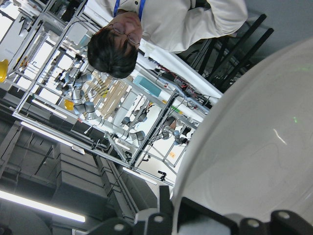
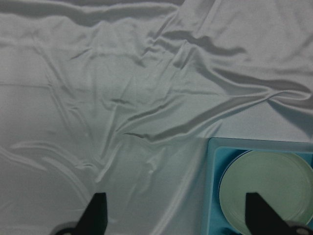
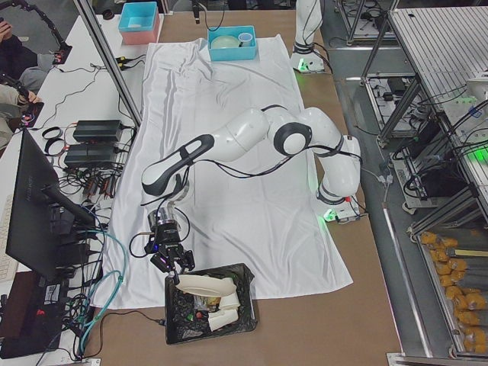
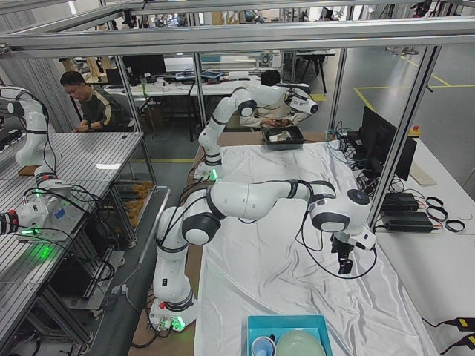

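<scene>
A cream plate [image 3: 204, 284] is held by its rim in my left gripper [image 3: 174, 271], over a black bin [image 3: 175, 328] holding white containers and other items. In the left wrist view the plate [image 1: 259, 147] fills the right side, its rim between the fingers. My right gripper [image 4: 344, 263] hangs open over the white cloth, with nothing between its fingers in the right wrist view. A blue tray [image 4: 256, 320] at the other end holds a pale green plate [image 4: 299, 345] and a cup [image 4: 263, 346].
The white cloth [image 3: 229, 91] between bin and tray is clear but wrinkled. A monitor, boxes and cables [image 3: 91, 152] line one side; metal frame posts stand around the table.
</scene>
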